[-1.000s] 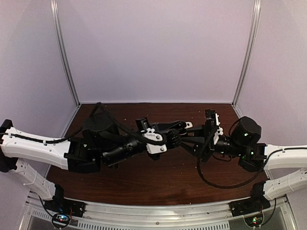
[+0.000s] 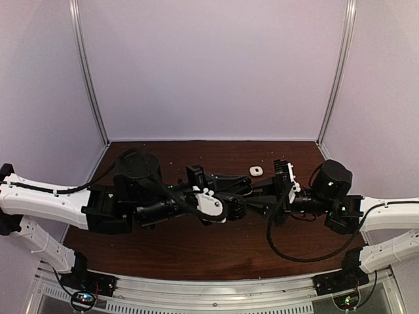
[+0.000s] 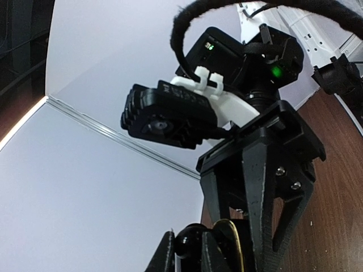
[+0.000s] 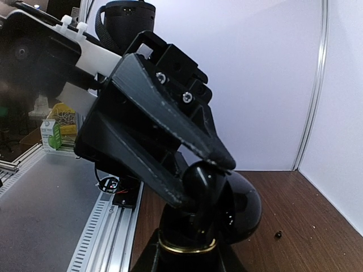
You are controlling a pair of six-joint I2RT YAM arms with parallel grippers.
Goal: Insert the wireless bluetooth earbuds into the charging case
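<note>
My left gripper is shut on a glossy black earbud, whose rounded end [image 3: 189, 241] shows between its fingers. In the right wrist view, my right gripper is shut on the black charging case, which has a gold rim [image 4: 187, 248]. The case lid [image 4: 244, 207] stands open behind the earbud [image 4: 205, 180]. Left fingers [image 4: 161, 116] reach in from the upper left, putting the earbud at the case opening. Whether it sits in its slot cannot be told. From the top, both grippers meet above the table and hide case and earbud.
A small white object [image 2: 256, 171] with a dark spot lies on the brown table [image 2: 196, 252] behind the grippers. One tiny dark thing [image 4: 278, 233] rests on the table in the right wrist view. The table's front is clear; pale walls enclose the sides and back.
Both grippers have shifted slightly left in the top view, the left hand turning a little. The white object is now less covered by the left fingers. Both grippers remain together.
</note>
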